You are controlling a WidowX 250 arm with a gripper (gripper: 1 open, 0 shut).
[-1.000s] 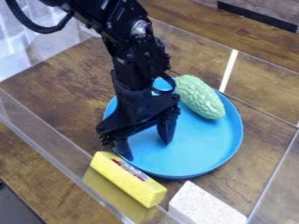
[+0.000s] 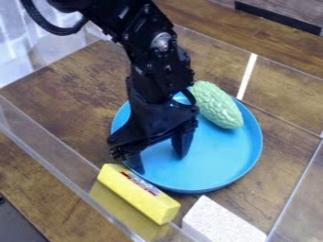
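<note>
My black gripper (image 2: 157, 149) is low over the left half of a blue plate (image 2: 228, 161), its two fingers pointing down toward the plate's surface. Nothing is between the fingers, and the blue plate shows through the gap. A pale green lumpy vegetable (image 2: 217, 106) lies on the back right of the plate, behind and right of the gripper.
A yellow box (image 2: 138, 195) lies just in front of the plate, and a white block (image 2: 224, 220) sits at front right. The wooden table (image 2: 57, 90) is clear to the left. Clear panels run along the left and right front edges.
The gripper has shifted very slightly over the last second, staying low over the plate. The objects have not visibly moved.
</note>
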